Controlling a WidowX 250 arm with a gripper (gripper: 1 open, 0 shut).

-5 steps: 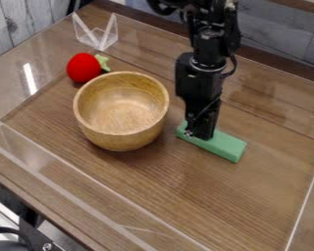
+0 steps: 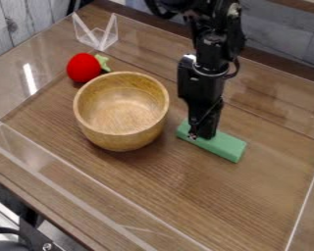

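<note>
My black gripper reaches down from the top centre of the view, its tip at the upper left end of a flat green bar that lies on the wooden table. The fingers look shut, and I see nothing clearly between them; whether the tip touches the bar I cannot tell.
A tan wooden bowl sits just left of the bar. A red tomato-like object with a green top and a clear V-shaped plastic item lie at the upper left. The table is clear at the right and front.
</note>
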